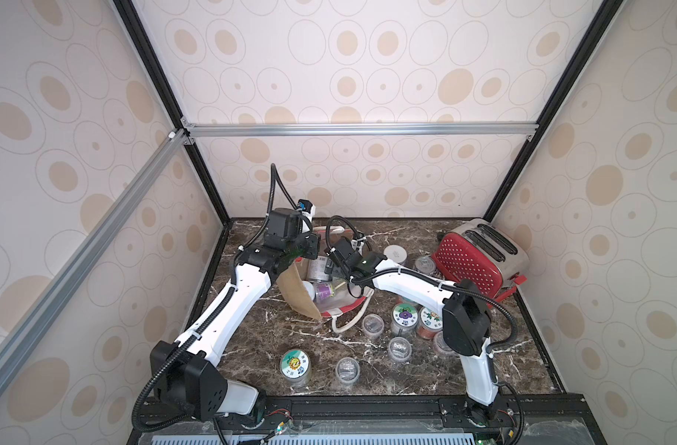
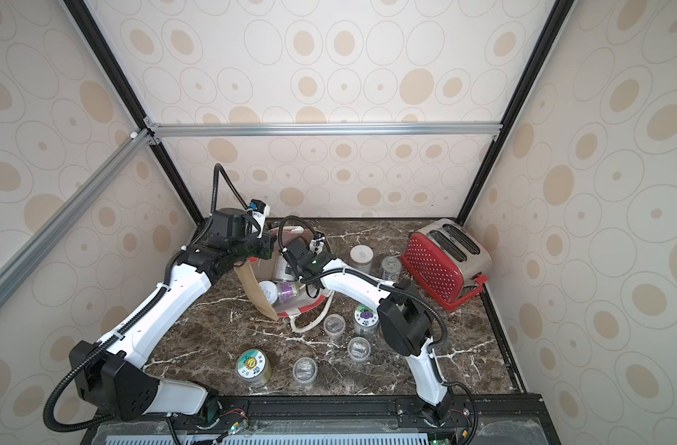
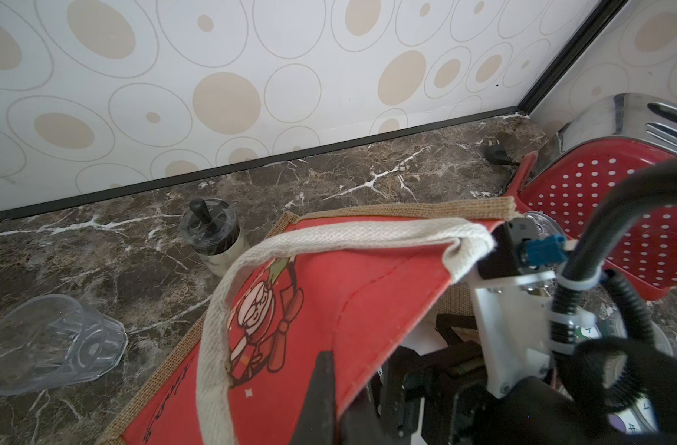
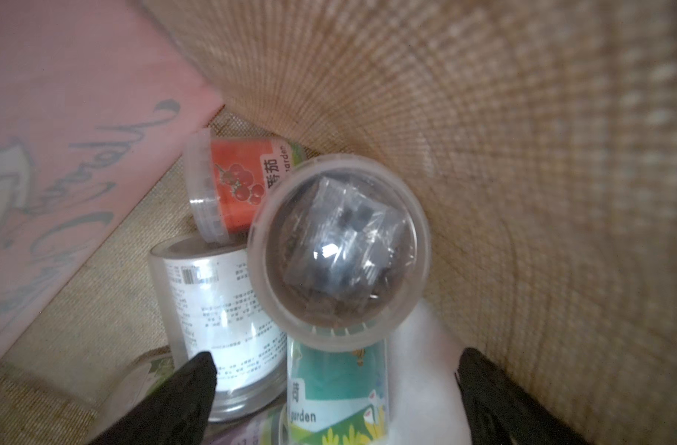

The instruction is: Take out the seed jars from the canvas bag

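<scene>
The canvas bag (image 1: 301, 293) lies open mid-table with jars inside. My left gripper is shut at the bag's red lining (image 3: 383, 274), near its upper edge; whether fabric is between the fingers is unclear. My right gripper reaches inside, open, fingers around the near side of the jar pile: a clear-lidded jar (image 4: 338, 252), a red tomato jar (image 4: 242, 185), a white-labelled can (image 4: 216, 319) and a green-labelled jar (image 4: 334, 393). A purple jar (image 2: 286, 291) also lies in the bag.
Several jars stand on the marble table right and front of the bag, including a sunflower-lid jar (image 1: 294, 363). A red toaster (image 1: 464, 259) occupies the back right. A clear cup (image 3: 52, 341) is to the left of the bag.
</scene>
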